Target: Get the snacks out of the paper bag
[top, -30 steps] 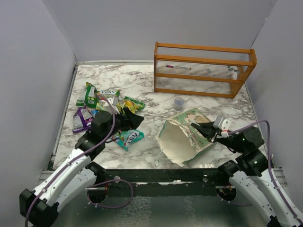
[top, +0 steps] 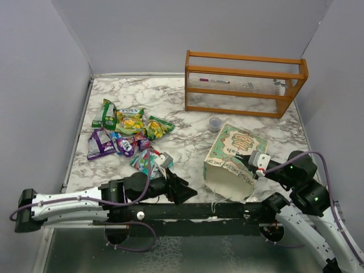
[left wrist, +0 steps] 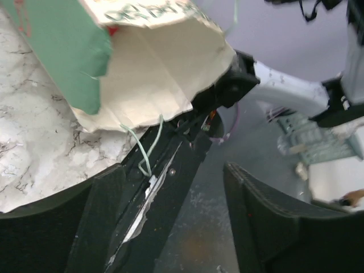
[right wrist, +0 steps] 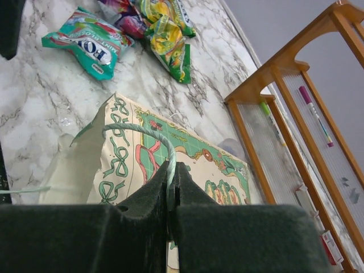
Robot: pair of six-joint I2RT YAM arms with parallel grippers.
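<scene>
The paper bag, cream and green with printed pictures, lies on its side with its opening towards the table's front edge. At its upper side my right gripper is shut on the thin pale green handle. My left gripper stands open in front and to the left of the bag, nothing between its fingers. In the left wrist view the bag's mouth shows pale inside, with a bit of red at its upper edge; deeper inside is hidden. Several snack packets lie at the left, including a turquoise one.
A wooden rack stands at the back right with a small clear cup in front of it. Open marble lies between the packets and the bag. The dark front bar runs close below the bag.
My left gripper has come from over the packets towards the front and right. The bag has turned, its opening swinging from front-left to the front. My right gripper shifted slightly.
</scene>
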